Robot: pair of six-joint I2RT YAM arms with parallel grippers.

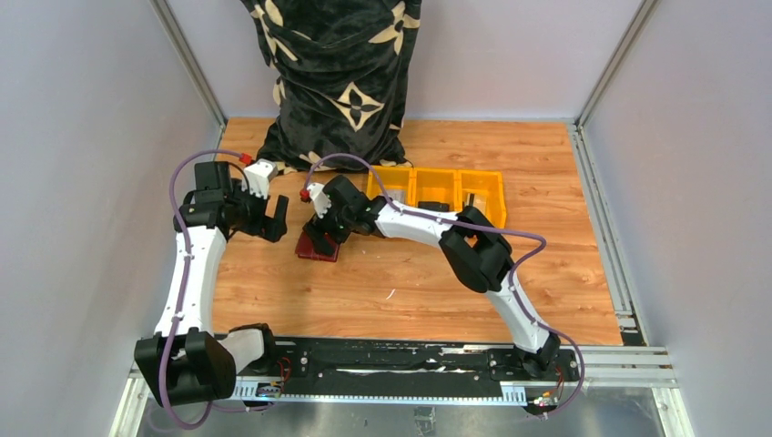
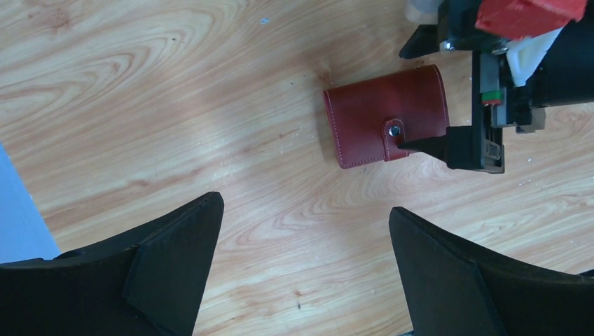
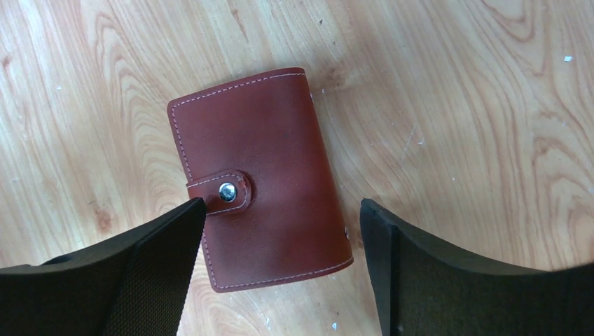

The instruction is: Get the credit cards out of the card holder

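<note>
The dark red leather card holder (image 1: pixel 312 251) (image 2: pixel 364 119) (image 3: pixel 270 147) lies closed on the wood table, its snap strap fastened; no cards show outside it. My right gripper (image 1: pixel 320 237) is open just above it, with the holder between and below its fingers in the right wrist view. My left gripper (image 1: pixel 269 219) hangs open to the left of the holder, nothing between its fingers.
A yellow three-compartment tray (image 1: pixel 480 182) stands behind the right arm, with items in it. A dark patterned cloth (image 1: pixel 328 82) hangs at the back. The table front is clear apart from a small white strip.
</note>
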